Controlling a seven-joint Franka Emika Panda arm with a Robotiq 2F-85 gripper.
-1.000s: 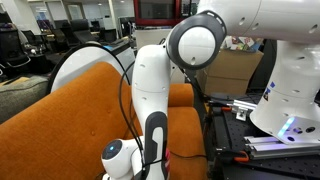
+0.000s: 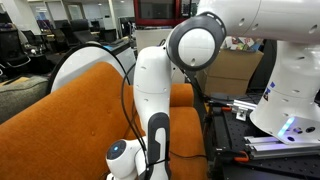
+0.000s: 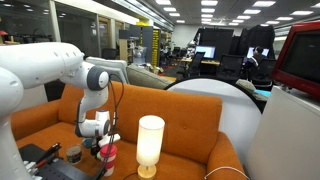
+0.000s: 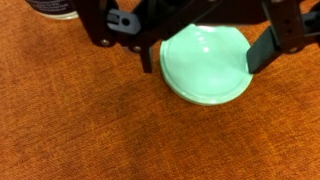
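Observation:
In the wrist view a mint-green, round, glossy object lies between the spread fingers of my gripper. The left finger stands a little off its edge, while the right finger overlaps its rim in the picture; contact cannot be made out. In exterior view 2 the gripper is low over the orange couch, its fingertips too small to read. They fall below the frame in exterior view 1.
A white cylindrical lamp and a red container stand near the arm on the couch. A brownish cup is on the other side. A dark labelled container shows at the wrist view's top left.
The arm has shifted slightly to the right in exterior view 1 over the last second. Its hand stays low by the couch.

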